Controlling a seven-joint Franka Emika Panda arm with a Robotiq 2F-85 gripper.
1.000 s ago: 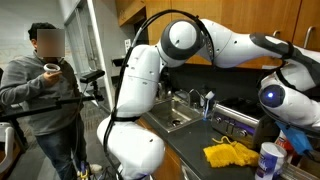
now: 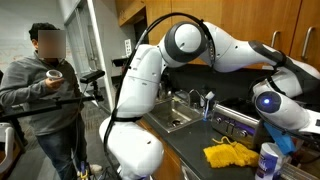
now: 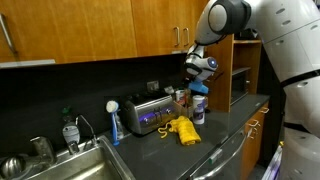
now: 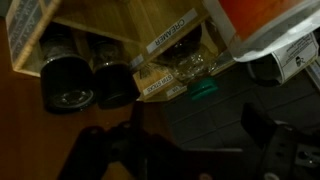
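In the wrist view my gripper stands open, its dark fingers (image 4: 264, 130) spread along the lower part of the picture, nothing between them. Beyond the fingers is a wooden rack (image 4: 140, 58) with labelled compartments. Two black-capped jars show at the left. A small green piece (image 4: 201, 88) lies just ahead of the gap between the fingers; what it belongs to is unclear. A white-and-orange container (image 4: 262, 22) fills the upper right. The exterior views show the arm's end at the right part of the counter, fingertips hard to make out.
A white can (image 2: 268, 160) stands close to the gripper. A yellow cloth (image 2: 230, 153) lies on the dark counter, with a silver toaster (image 3: 155, 112) behind it. The sink (image 2: 175, 115) is farther left, and wooden cupboards (image 3: 90, 35) hang above. Open counter lies between cloth and sink.
Seen from exterior view 1, the arm's end has shifted left and turned somewhat over the last second. The can and the yellow cloth have stayed put.
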